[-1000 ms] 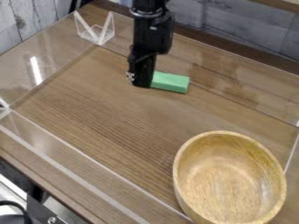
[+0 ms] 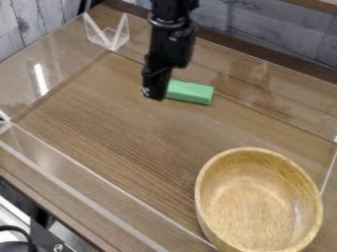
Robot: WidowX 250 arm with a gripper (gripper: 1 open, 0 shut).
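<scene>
The black arm reaches down from the top centre of the view. Its gripper (image 2: 154,91) hangs over the wooden table just left of a green block (image 2: 190,93) and looks shut, with nothing visible between its fingers. The block lies flat, its left end close to the gripper; whether they touch I cannot tell.
A large wooden bowl (image 2: 258,211) stands at the lower right. A wire or plastic frame (image 2: 108,34) is at the back left. The table (image 2: 118,148) is clear at the centre and left. A dark cable lies at the lower left corner.
The gripper is lower than about a second ago. The green block looks unmoved.
</scene>
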